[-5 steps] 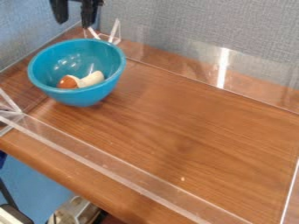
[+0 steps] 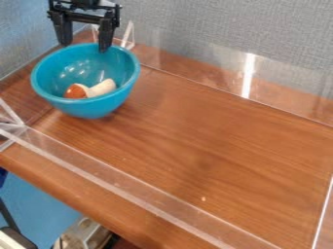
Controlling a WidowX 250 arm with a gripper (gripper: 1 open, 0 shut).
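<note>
A blue bowl (image 2: 119, 70) sits at the back left of the wooden table. Inside it lie a pale cylindrical object (image 2: 100, 87) and an orange-brown item (image 2: 76, 92), side by side. My black gripper (image 2: 85, 34) hangs over the rear of the bowl, fingers pointing down and spread open, with nothing visible between them.
The wooden tabletop (image 2: 208, 156) is clear to the right and front of the bowl. Transparent edging runs along its sides. A grey textured wall (image 2: 235, 29) rises behind it. Clear triangular brackets show at the left corners.
My gripper has come down from the top edge of the view toward the bowl. The bowl and its contents look unchanged.
</note>
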